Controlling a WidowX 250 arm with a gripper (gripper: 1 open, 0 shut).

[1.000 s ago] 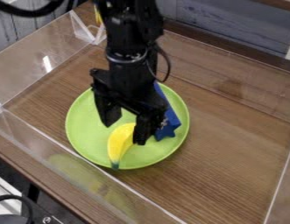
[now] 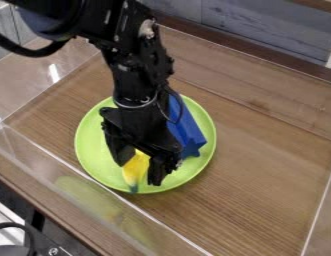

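Note:
A green plate [image 2: 97, 144] lies on the wooden surface. My black gripper [image 2: 140, 157] is low over its middle, open, above a yellow banana-like object [image 2: 133, 173] that it partly hides. A blue block [image 2: 188, 130] rests on the right side of the plate, partly behind the arm. Whether the fingers touch the yellow object is hard to tell.
Bare wood [image 2: 261, 160] is clear to the right. A clear plastic edge runs along the left and front. A grey wooden wall [image 2: 248, 35] stands at the back.
The gripper has moved down over the yellow object, covering more of it. The objects on the plate look to be in much the same places.

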